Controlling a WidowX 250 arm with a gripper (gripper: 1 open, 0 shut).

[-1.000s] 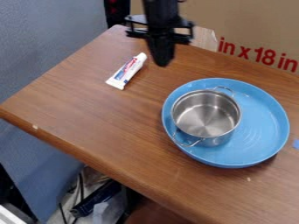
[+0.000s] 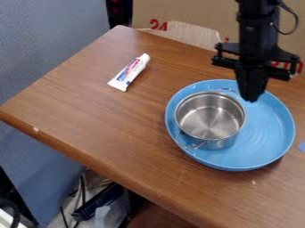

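The black gripper [image 2: 252,85] hangs at the upper right, over the back part of a blue plate [image 2: 265,142]; whether its fingers are apart cannot be told. A steel pot [image 2: 210,120] with wire handles sits on the plate, just in front of and left of the gripper. A toothpaste tube [image 2: 128,72] lies on the wooden table [image 2: 95,134], left of the plate.
A cardboard box [image 2: 191,13] stands at the back. The table's left edge drops off beside grey fabric [image 2: 36,80]. The left and middle of the table are mostly clear.
The gripper has moved right and down in the view, from above the tube's side to over the plate's back part. The pot, plate and tube have not moved.
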